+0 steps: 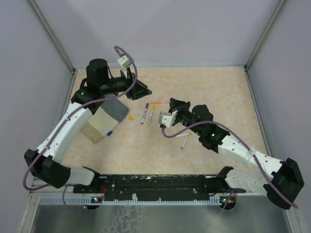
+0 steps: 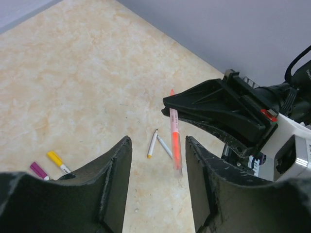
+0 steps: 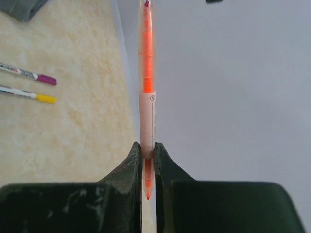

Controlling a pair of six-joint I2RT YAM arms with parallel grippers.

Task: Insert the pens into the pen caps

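My right gripper is shut on an orange pen with a clear body, held up near the middle of the table; in the left wrist view the same pen [image 2: 175,141] stands nearly upright in it. My left gripper is part open at the upper left of the table, nothing between its fingers. Below lie a purple-capped pen [image 1: 145,114], a yellow-capped pen [image 1: 151,114], a loose yellow cap [image 1: 130,117], a blue cap [image 1: 109,133] and two white pens [image 2: 152,144] [image 2: 164,146].
A grey and beige cloth [image 1: 99,124] lies on the table's left side. Walls border the table [image 1: 223,87]; its back and right parts are mostly clear.
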